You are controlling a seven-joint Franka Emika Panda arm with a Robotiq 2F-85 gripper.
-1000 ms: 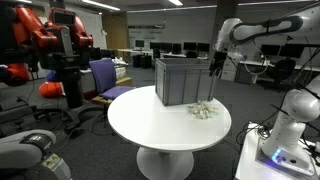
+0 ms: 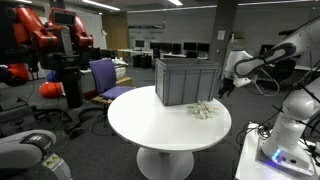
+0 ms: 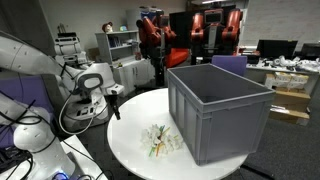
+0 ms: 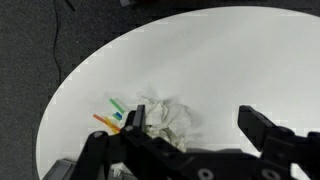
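On the round white table lies a loose pile of crumpled white pieces, with a few thin coloured sticks at its side, some orange, one green and one blue. Next to the pile stands a tall, open-topped grey bin; its inside floor is hidden. My gripper hangs at the table's edge, on the side of the pile away from the bin in the second exterior view. Its dark fingers are wide apart in the wrist view, and the crumpled white pile shows between them.
Bare tabletop spreads across the half away from the bin. A purple chair and a red-and-black robot stand beyond the table. My arm's base is mounted on a white stand beside it.
My arm has swung to the right in the first exterior view, away from the bin, and the gripper has come lower. Pile and bin look unchanged.
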